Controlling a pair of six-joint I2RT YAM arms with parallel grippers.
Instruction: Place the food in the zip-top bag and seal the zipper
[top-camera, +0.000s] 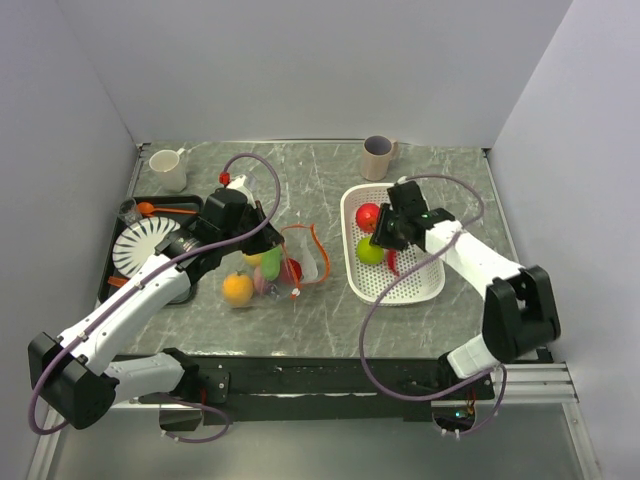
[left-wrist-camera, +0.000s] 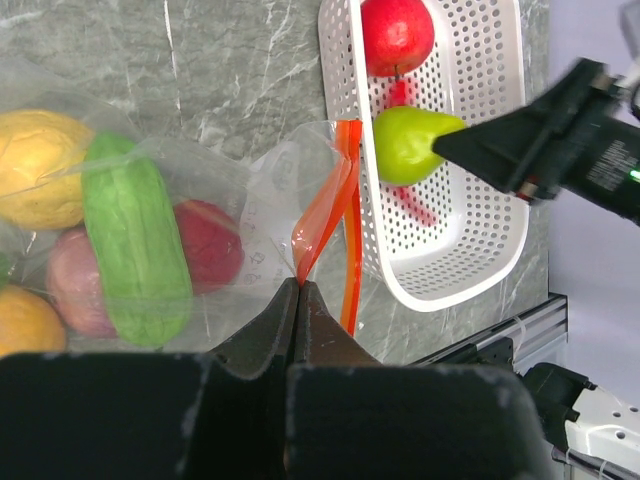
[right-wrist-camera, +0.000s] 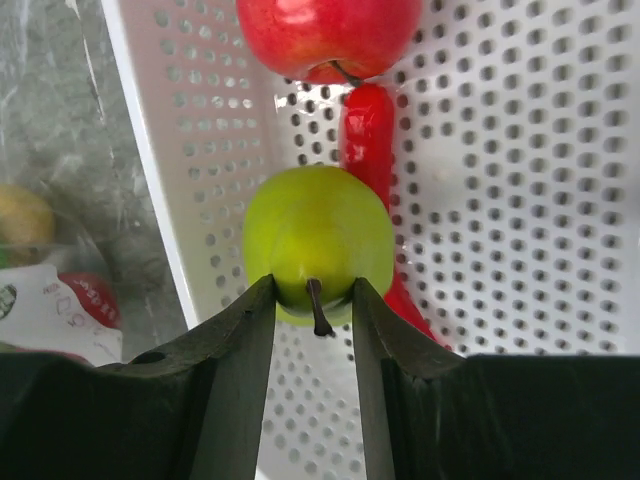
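Observation:
The clear zip bag (left-wrist-camera: 265, 195) lies on its side with its orange zipper (left-wrist-camera: 328, 215) facing the basket and its mouth partly spread. My left gripper is shut on the zipper edge of the bag. Inside the bag are a green vegetable (left-wrist-camera: 135, 240), a yellow fruit (left-wrist-camera: 40, 165) and several other foods. My right gripper is shut on the stem end of a green pear, at the left side of the white basket (top-camera: 418, 290). Whether the pear clears the basket floor, I cannot tell. A red apple (right-wrist-camera: 330, 35) and a red chili (right-wrist-camera: 368, 135) are also in the basket.
A black tray (top-camera: 190, 206) with a white plate (top-camera: 145, 243) stands at the far left. One white mug (top-camera: 168, 170) and a beige mug (top-camera: 377, 158) are at the back. Bare counter (top-camera: 330, 325) shows in front of the bag and basket.

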